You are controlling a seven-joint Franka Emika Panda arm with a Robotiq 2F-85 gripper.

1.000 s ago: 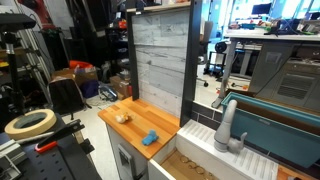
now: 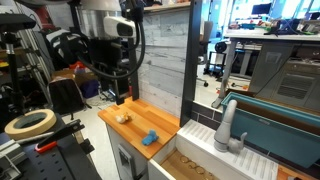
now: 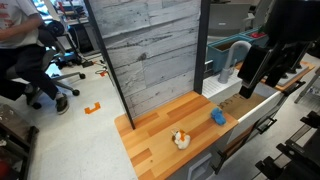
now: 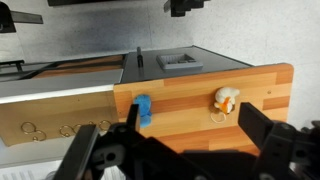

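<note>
A small blue object (image 2: 150,137) lies on the wooden countertop (image 2: 165,122). Apart from it on the same wood is a small white-and-orange toy (image 3: 181,139), with a ring-like loop beside it in the wrist view. My gripper is open above the counter, its dark fingers spread wide and nothing between them. From overhead, the blue object (image 4: 143,105) shows close to the left finger and the toy (image 4: 226,97) close to the right one. In the second exterior view the gripper (image 3: 238,80) hangs well above the counter.
An open drawer (image 2: 195,166) with several rings inside adjoins the counter. A grey faucet (image 2: 230,130) stands by a blue-green basin (image 2: 268,128). The whitish plank wall (image 3: 155,60) rises behind the counter. Bare wood lies between the two small objects.
The arm has come down into the first exterior view from above, bringing the gripper lower toward the counter. The blue object and the toy have stayed in place.
</note>
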